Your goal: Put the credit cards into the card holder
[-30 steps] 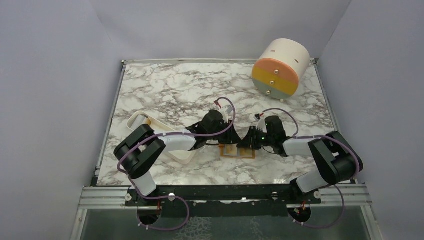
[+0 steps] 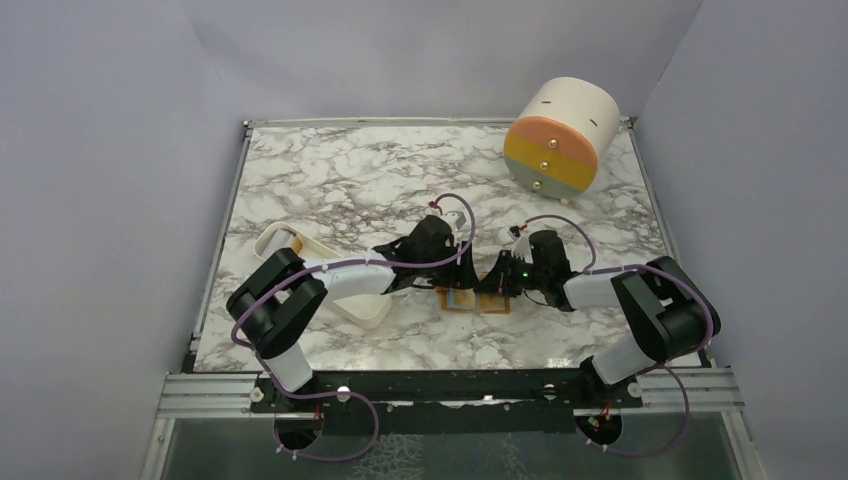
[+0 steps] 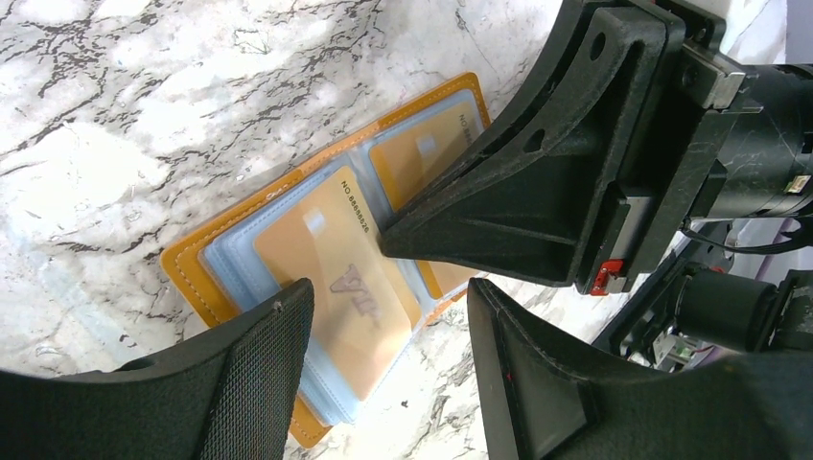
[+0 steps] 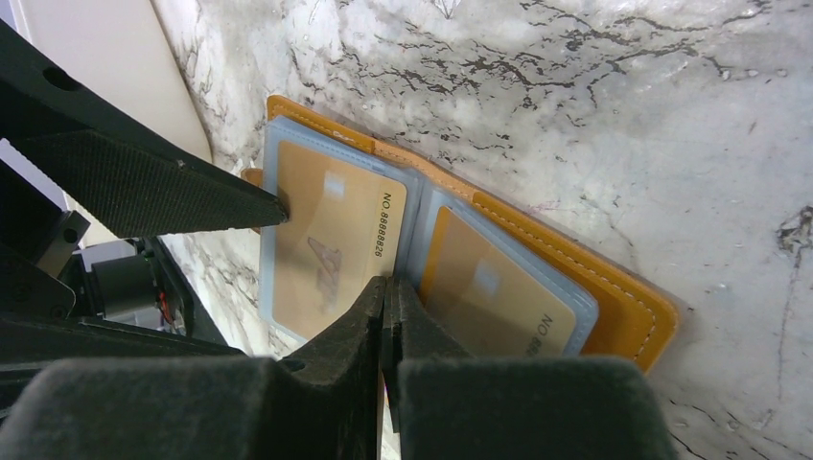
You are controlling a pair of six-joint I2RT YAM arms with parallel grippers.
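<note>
The tan card holder (image 2: 497,308) lies unfolded on the marble table, bluish sleeves on its inner side. In the left wrist view, one gold card (image 3: 321,254) lies in the nearer sleeve and another gold card (image 3: 419,158) in the farther one. My left gripper is open over the nearer half, a finger either side of part of that card, without a hold on it. My right gripper is shut, its tip at the inner edge of the same card, near the fold; nothing shows between its fingers, which hide part of the holder.
A white tray (image 2: 367,312) sits under the left arm, with a grey and orange item (image 2: 284,241) at its far end. A large striped drum (image 2: 565,135) stands at the back right. The back middle of the table is bare.
Both grippers stay close together over it, with only small movements.
</note>
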